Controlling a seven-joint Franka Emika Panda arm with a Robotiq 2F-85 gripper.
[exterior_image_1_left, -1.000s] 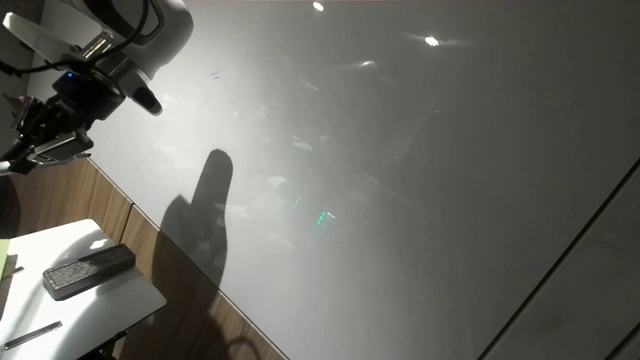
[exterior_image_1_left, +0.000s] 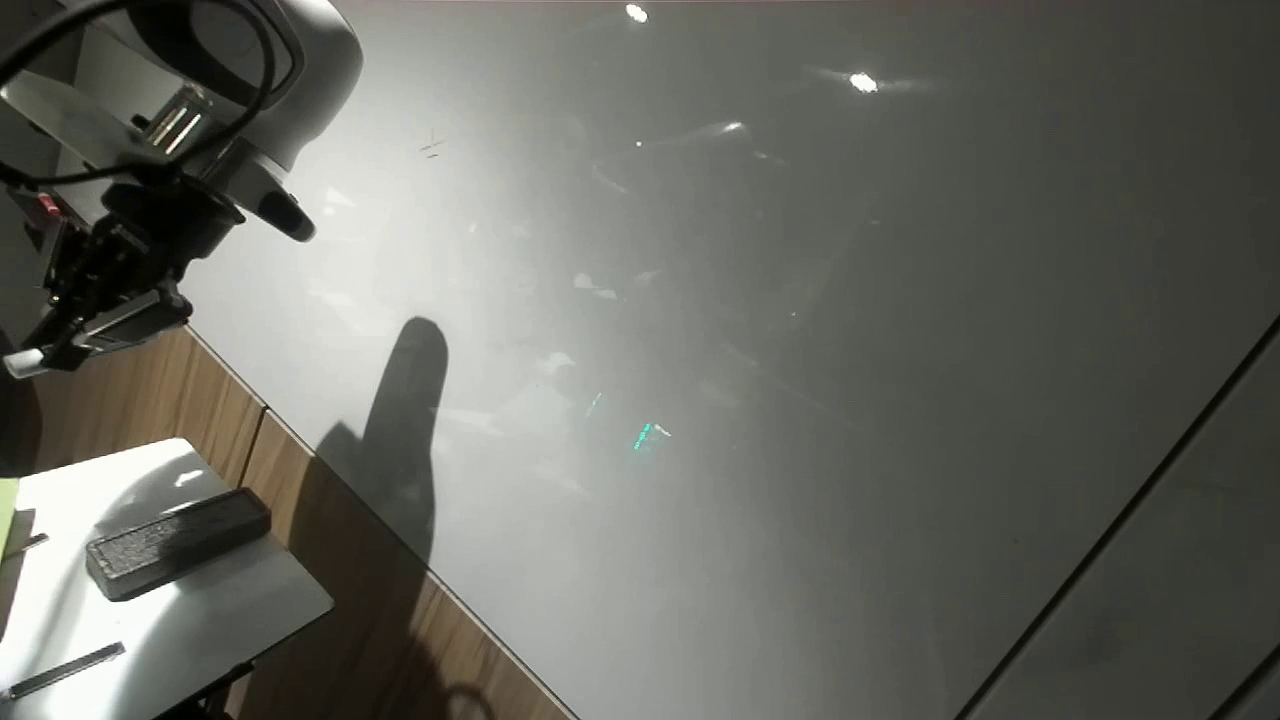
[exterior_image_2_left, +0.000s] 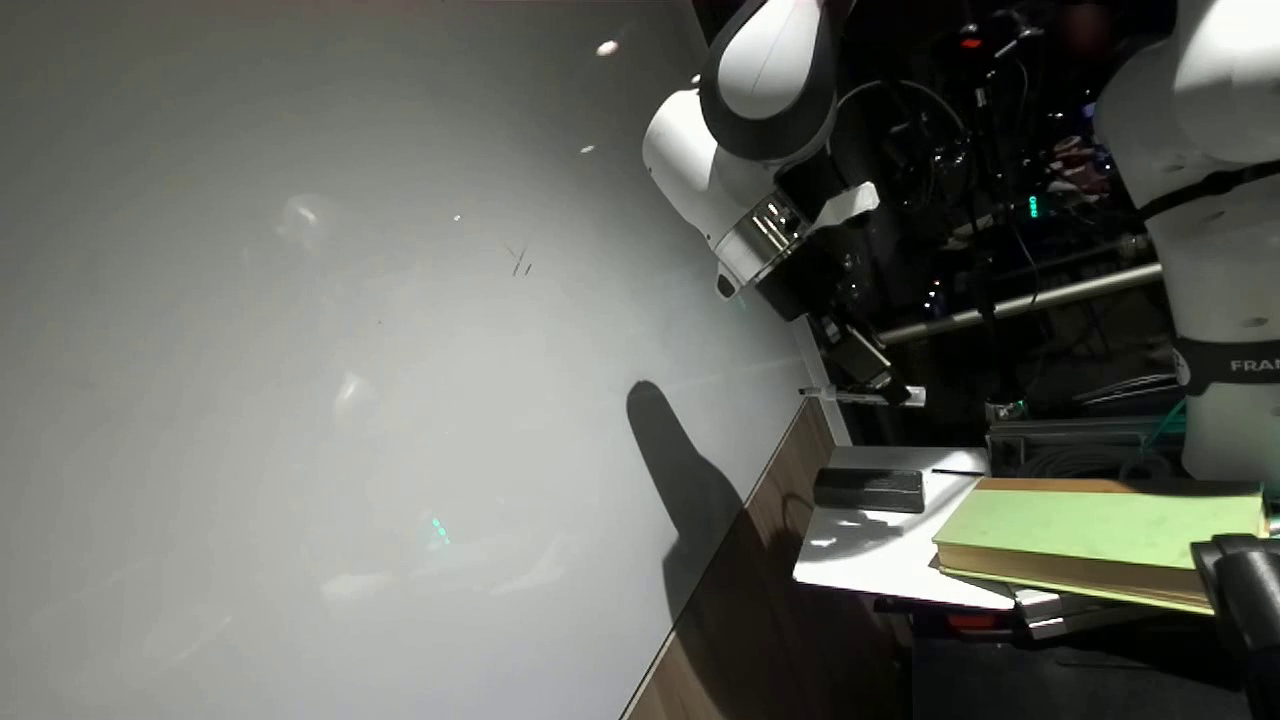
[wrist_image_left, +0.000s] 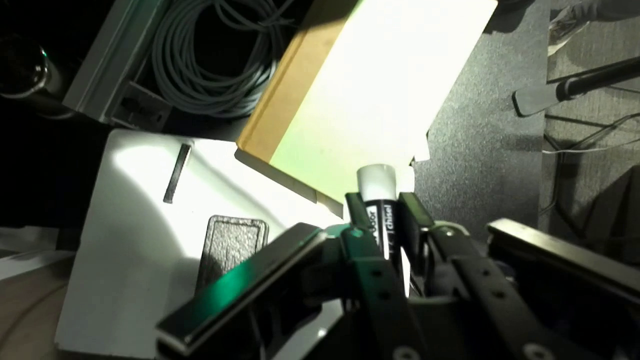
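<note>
A marker with a white end (wrist_image_left: 376, 179) and a dark, lettered label is clasped by my gripper, with one finger on either side of it. Exterior view 2 shows the marker (exterior_image_2_left: 854, 396) roughly level beside the lower edge of the whiteboard (exterior_image_2_left: 480, 360), held in the air by the gripper (exterior_image_2_left: 894, 389). Its dark end points toward the board. At the left of exterior view 1, only the white end of the marker (exterior_image_1_left: 24, 362) stands out past the gripper (exterior_image_1_left: 62, 356). Faint short strokes (exterior_image_1_left: 432, 149) show on the board's upper part.
Below the gripper lies a white tabletop (wrist_image_left: 120, 288) bearing a black eraser (wrist_image_left: 234, 240) and a thin dark strip (wrist_image_left: 177, 173). A thick green book (exterior_image_2_left: 1080, 528) covers its other side. Coiled cable (wrist_image_left: 210, 90) lies beyond. The air toward the whiteboard is clear.
In exterior view 1 the arm's upper part has shifted slightly left and its fingers a little down and right, bringing more of the marker's white end into view. The eraser and strip stay put.
</note>
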